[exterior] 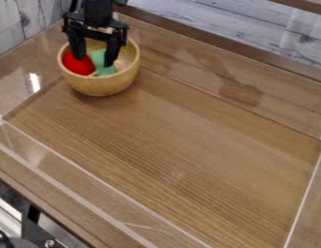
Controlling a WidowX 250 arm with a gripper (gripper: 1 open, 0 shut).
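A round wooden bowl (103, 85) sits at the upper left of the camera view. Inside it are a red object (75, 62) on the left and a green object (103, 68) to its right. My black gripper (95, 46) is over the bowl, its open fingers reaching down around the upper part of the bowl's contents and partly hiding them. Whether it touches either object is hard to tell.
The wooden table (202, 155) is clear to the right and in front. A grey wall borders the upper left. A dark cable or part shows at the bottom left corner.
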